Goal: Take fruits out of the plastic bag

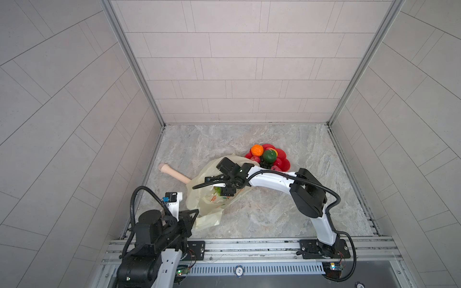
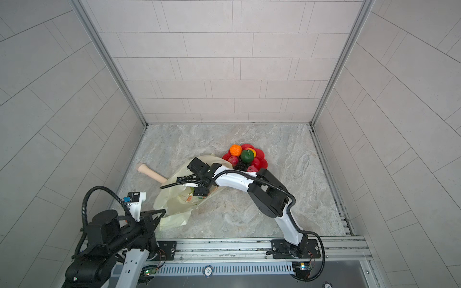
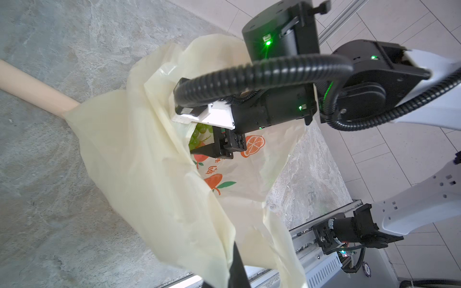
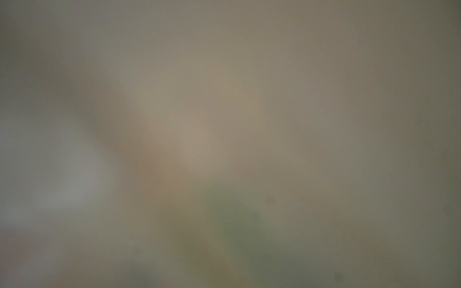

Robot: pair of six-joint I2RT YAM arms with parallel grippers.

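Observation:
The cream plastic bag (image 1: 207, 211) lies open at the front left, printed with fruit pictures. Green grapes show inside, mostly hidden by my right gripper, which reaches down into the bag over them; what lies between its fingers is hidden, and the right wrist view is only a blur. My left gripper (image 1: 193, 216) is shut at the bag's near-left edge, where the plastic covers its fingertips in the left wrist view; whether it grips any is unclear.
A red dish (image 1: 281, 158) at the back holds an orange (image 1: 257, 150), a green round fruit (image 1: 269, 156), red fruits and dark grapes. A beige rod (image 1: 172, 172) lies left of the bag. The table's right is clear.

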